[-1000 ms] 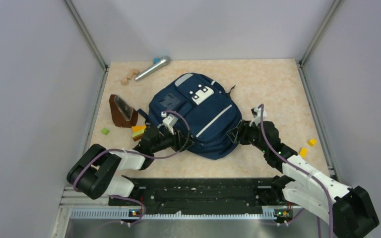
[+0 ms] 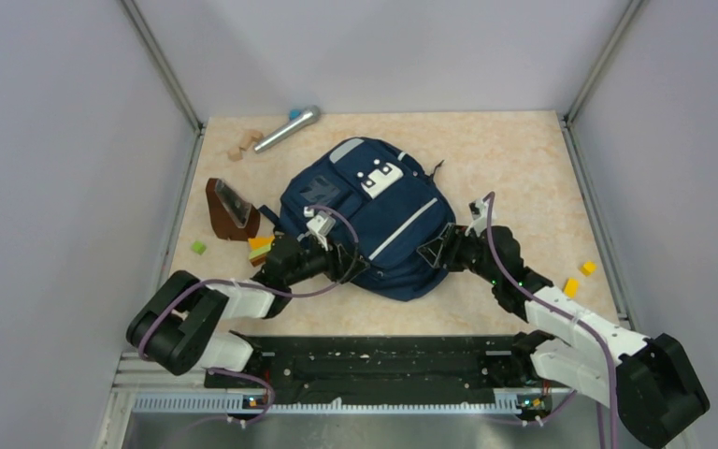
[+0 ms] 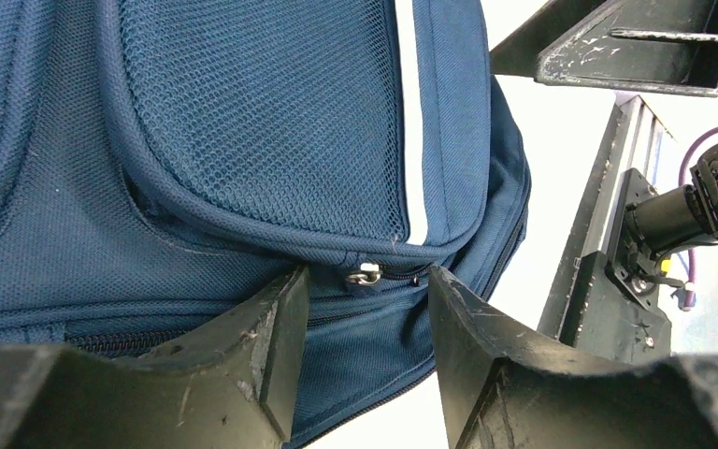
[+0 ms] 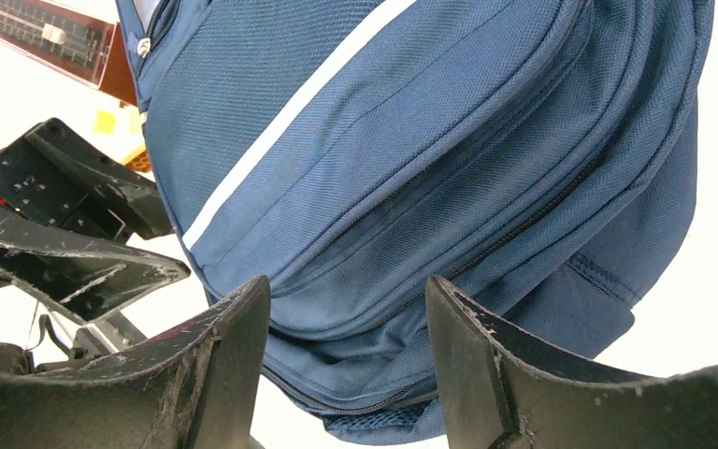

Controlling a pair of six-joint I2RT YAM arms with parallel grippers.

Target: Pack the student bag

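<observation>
A navy backpack (image 2: 374,206) lies flat at the middle of the table, a white stripe across its front pocket and a pale patch above. My left gripper stands open over the bag's lower left side. Between its fingers, in the left wrist view, shows a small metal zipper pull (image 3: 365,274) at the pocket's corner, apart from both fingertips. Over the bag's right edge, my right gripper is open. Blue fabric folds and a dark zipper line (image 4: 524,223) show beyond its fingers, with nothing gripped.
To the left stands a brown box (image 2: 232,210) with a dark panel, near yellow-orange items (image 2: 260,248). A silver cylinder (image 2: 287,129) and wooden blocks (image 2: 243,145) lie at the back left. Yellow blocks (image 2: 571,287) sit at the right edge. The back right is clear.
My right gripper has shifted slightly left over the bag's edge. My left arm has moved a little, its gripper staying over the same part of the bag. The bag looks unmoved.
</observation>
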